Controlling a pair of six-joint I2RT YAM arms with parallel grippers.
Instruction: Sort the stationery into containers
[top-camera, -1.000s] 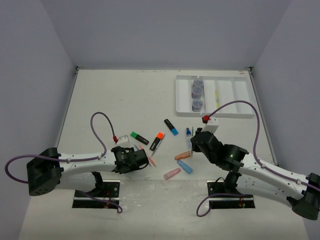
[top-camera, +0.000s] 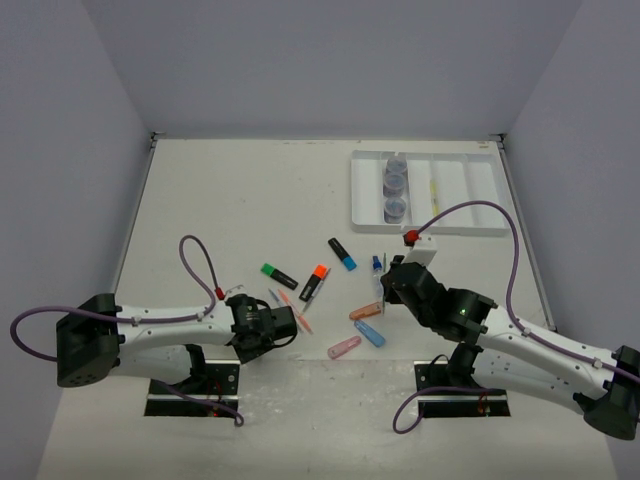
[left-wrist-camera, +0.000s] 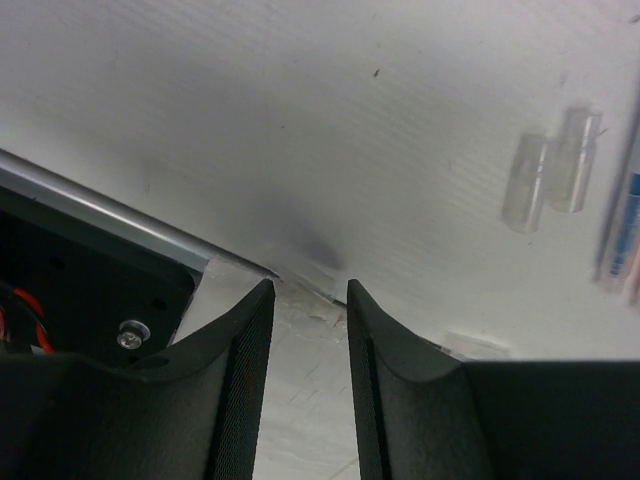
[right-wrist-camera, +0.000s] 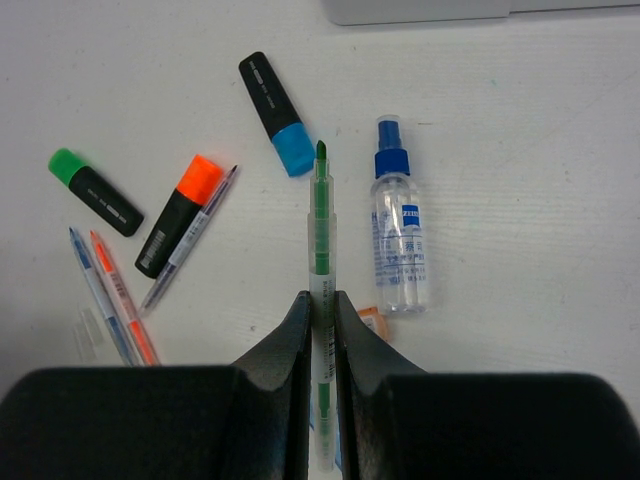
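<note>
In the right wrist view a green pen (right-wrist-camera: 323, 262) stands lengthwise between the fingertips of my right gripper, which is shut on it. Behind it lie a clear spray bottle (right-wrist-camera: 400, 235) with a blue top and a black marker with a blue cap (right-wrist-camera: 270, 95). My left gripper is open and empty over the table's front edge. To its right are two clear caps (left-wrist-camera: 526, 182) and a blue pen (left-wrist-camera: 625, 230). Green-capped (top-camera: 279, 276) and orange-capped (top-camera: 314, 282) markers lie mid-table.
At the back right is a white divided tray (top-camera: 358, 190) with several clear round cups (top-camera: 394, 185) and a yellow pen (top-camera: 434, 195). Orange (top-camera: 366, 311), blue (top-camera: 369, 333) and pink (top-camera: 344, 347) items lie near the front. The back left is bare.
My left gripper has tilted and shifted slightly towards the front left. The right arm and the objects on the table have kept their places.
</note>
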